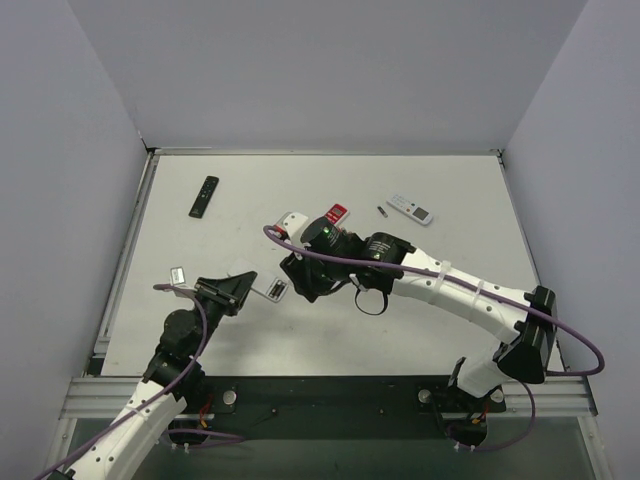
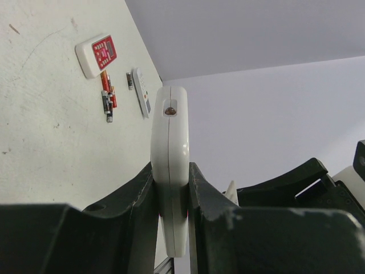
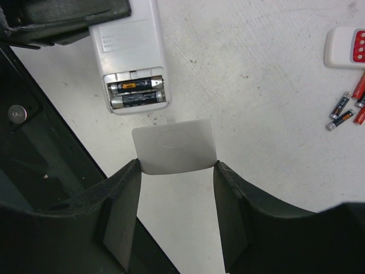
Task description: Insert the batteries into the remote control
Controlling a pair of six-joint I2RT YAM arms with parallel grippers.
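A white remote is held by my left gripper, its fingers shut on it, and in the left wrist view it appears edge-on. The right wrist view shows its back, where two black batteries (image 3: 136, 92) lie side by side in the uncovered compartment. My right gripper grips a white battery cover (image 3: 174, 147) by its side edges. In that view the cover appears just below the compartment end of the remote, apart from it. The remote's front is hidden.
Several loose batteries (image 2: 108, 97) lie by a white remote with red keys (image 2: 97, 54). A black remote (image 1: 204, 197) rests at the back left, another white remote (image 1: 410, 208) at the back right. A single battery (image 1: 381, 211) is near the latter.
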